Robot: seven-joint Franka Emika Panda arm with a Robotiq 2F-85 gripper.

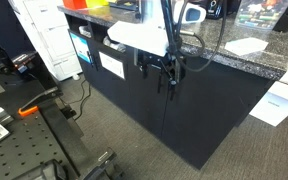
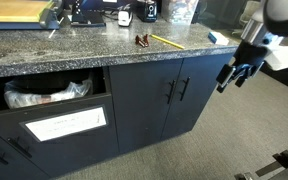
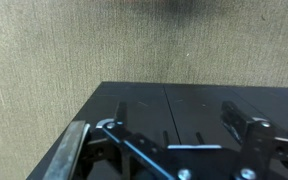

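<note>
My gripper is in front of the dark cabinet doors, its fingers apart and empty. In exterior view 2 the gripper appears at the right, separated from the doors by some space. Two dark vertical handles sit side by side on the closed doors; in exterior view 1 the arm and gripper largely cover them. The wrist view has the spread fingers at the bottom, with the black cabinet front and the seam between its doors beyond them.
A speckled grey countertop runs above the cabinet, carrying a yellow stick and a clear bin. Left of the doors is an open shelf with a plastic bag. The carpet before the doors is clear.
</note>
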